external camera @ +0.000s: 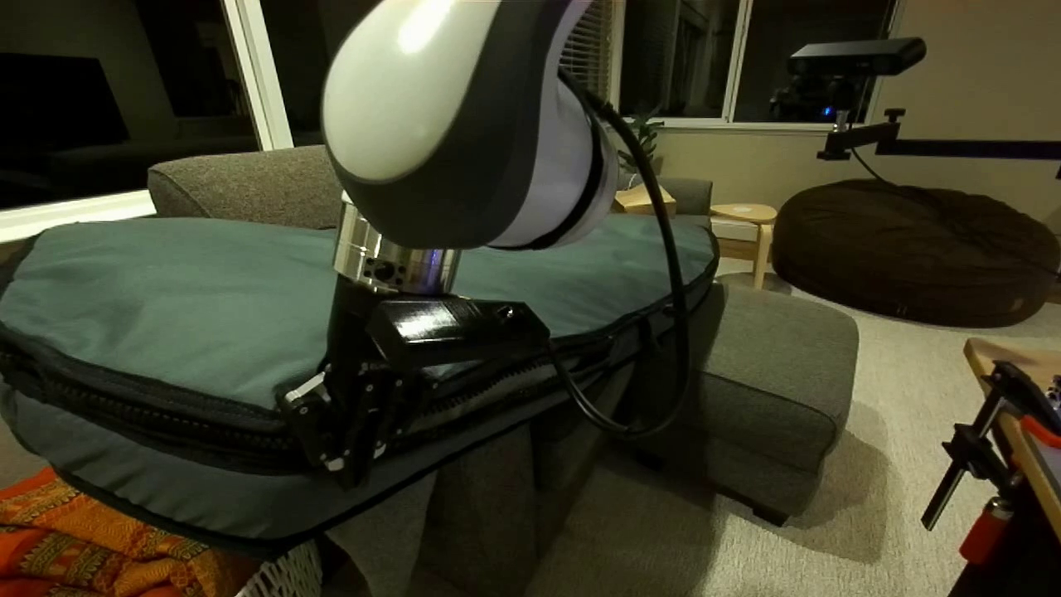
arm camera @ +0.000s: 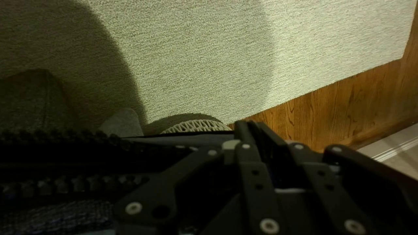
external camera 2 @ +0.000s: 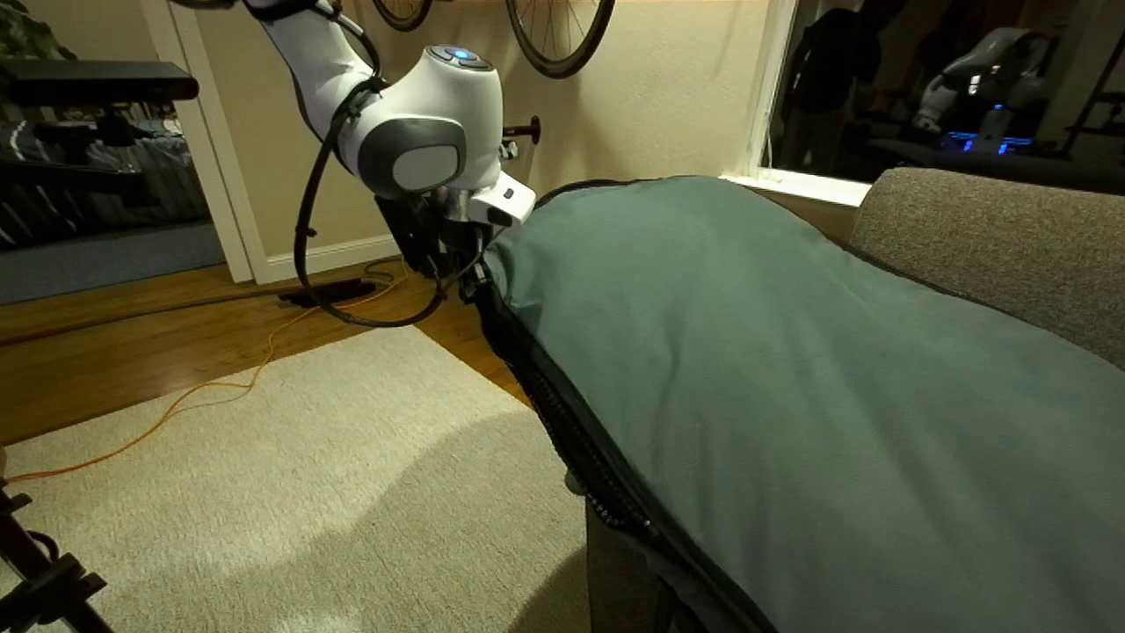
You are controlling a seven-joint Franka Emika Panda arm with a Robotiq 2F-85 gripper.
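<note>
A large green padded bag (external camera: 189, 308) lies across the sofa, with a black zipper (external camera: 149, 410) running along its side. At that side, my gripper (external camera: 344, 472) points down with its fingers close together. The wrist view shows the gripper shut beside the dark zipper teeth (arm camera: 58, 184). Whatever sits between the fingers is too dark to make out. From the other side, the gripper is small and mostly hidden at the bag's far corner, under the white arm (external camera 2: 432, 137).
An orange patterned cloth (external camera: 109, 537) lies below the bag at the left. The grey sofa section (external camera: 776, 368) extends to the right. Pale rug (external camera 2: 316, 475) covers open floor beside the bag. A black cable (external camera: 681, 328) loops from the arm.
</note>
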